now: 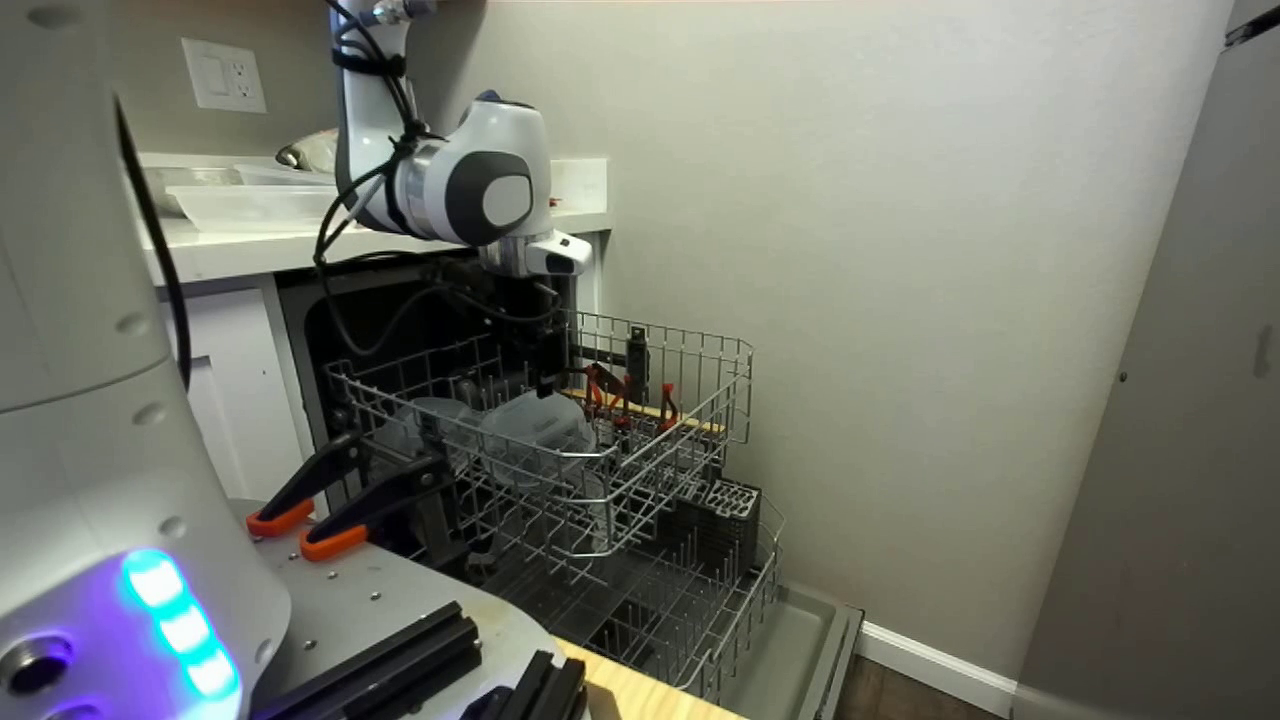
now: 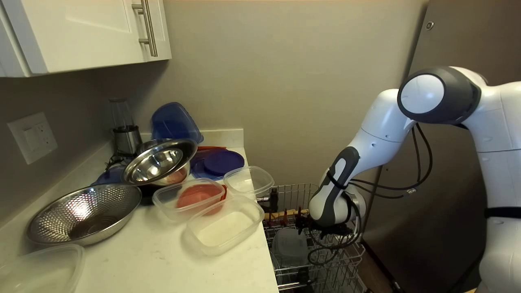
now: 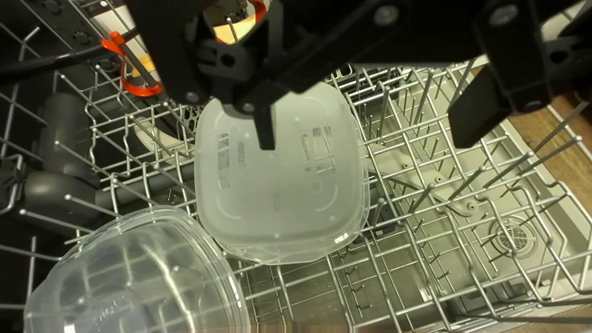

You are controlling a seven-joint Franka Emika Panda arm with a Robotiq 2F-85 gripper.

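My gripper is open, its two dark fingers wide apart with nothing between them in the wrist view. Upside down in the upper dishwasher rack (image 1: 626, 478) rests a cloudy plastic container (image 3: 283, 177). The left fingertip appears over this container, while the right one is out past its right side, above bare rack wires. A second clear container (image 3: 144, 277) lies close by at the lower left. From the side, the gripper (image 1: 549, 374) hangs just above the cloudy container (image 1: 536, 434); whether it touches cannot be told.
Red-handled clamps (image 1: 666, 408) and a wooden strip line the rack's far side. Thin tines stand up around the containers. On the counter (image 2: 195, 259) are clear containers (image 2: 225, 224), a steel colander (image 2: 85, 215) and bowls (image 2: 158, 163). The rack's right part looks mostly empty.
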